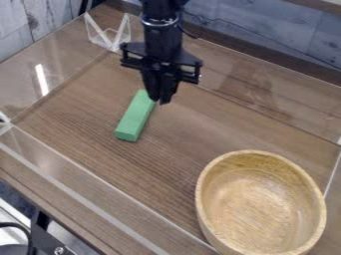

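The black robot arm comes down from the top centre of the camera view, its gripper hanging above the wooden table, just up and to the right of a green rectangular block. The block lies flat on the table, tilted along its length. Whether the fingers are open or shut is hard to make out.
A large beige round bowl stands at the front right. Clear plastic items sit at the back left and at the left edge. A black cable lies in the lower left corner. The middle and right of the table are otherwise bare.
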